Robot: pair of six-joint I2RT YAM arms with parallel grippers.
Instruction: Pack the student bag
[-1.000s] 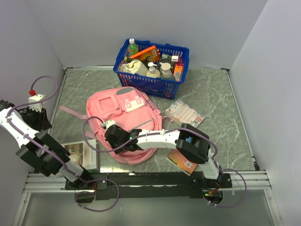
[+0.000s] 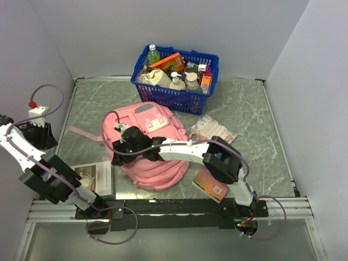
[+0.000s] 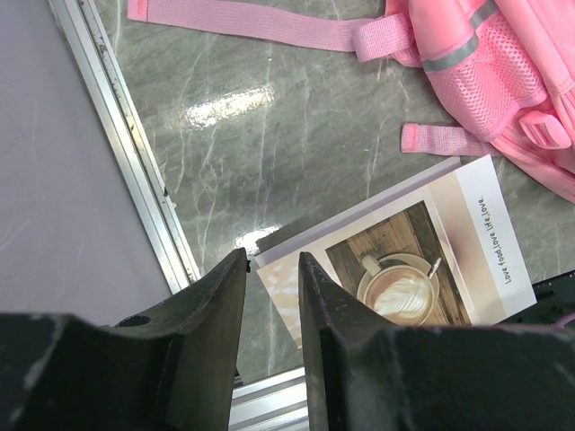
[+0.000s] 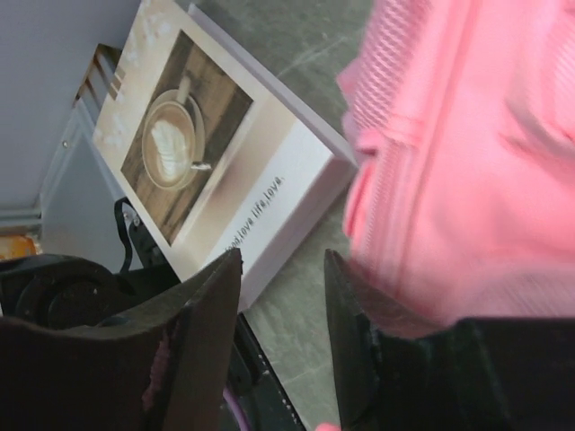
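The pink backpack point(image 2: 156, 175) lies flat at the table's centre, straps trailing left. A book with a coffee-cup cover point(image 2: 100, 176) lies at its lower left, also seen beside the bag in both wrist views. My left gripper hangs at the left wall above that book, fingers a little apart with nothing between them. My right gripper is over the bag's left part, open, next to the bag's edge and pointed toward the book.
A blue basket point(image 2: 196, 101) full of bottles and boxes stands at the back. A patterned book point(image 2: 212, 128) and an orange book point(image 2: 206, 187) lie right of the bag. The table's right side is otherwise clear.
The right arm has shifted from low on the bag to its left edge, its gripper moving left and up in the top view. The bag has moved slightly. The left arm is almost still.
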